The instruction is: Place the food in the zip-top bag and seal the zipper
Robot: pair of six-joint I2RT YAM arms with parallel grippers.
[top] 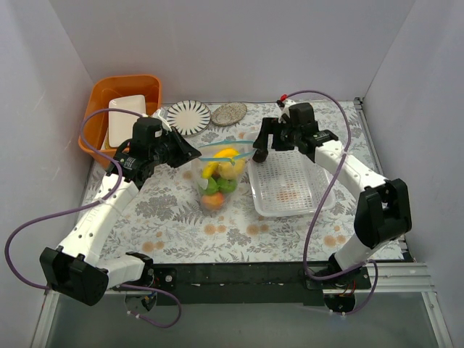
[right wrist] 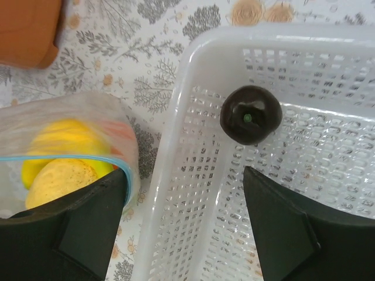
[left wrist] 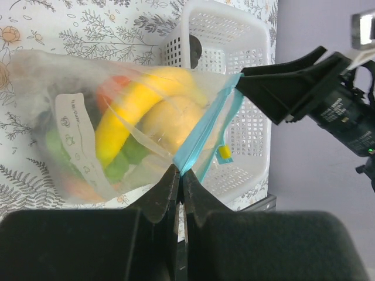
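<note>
The clear zip top bag (top: 210,185) sits on the table with its blue-lined mouth pulled long and narrow. Inside it show a yellow banana-like fruit (left wrist: 117,126), a large pale yellow fruit (top: 232,170), green pieces (top: 227,185) and an orange fruit (top: 212,201). My left gripper is shut on the blue rim (left wrist: 202,137) at one side of the mouth. My right gripper stands open over the basket's left wall; the bag's other corner touches its left finger (right wrist: 88,219), and its gap looks empty. A small yellow piece (left wrist: 224,152) shows on the rim.
The white basket (top: 290,212) right of the bag holds a dark round vegetable (right wrist: 251,115) near its corner. At the back are an orange bin (top: 116,87), a striped plate (top: 188,117) and a round mat (top: 229,114). The front table is clear.
</note>
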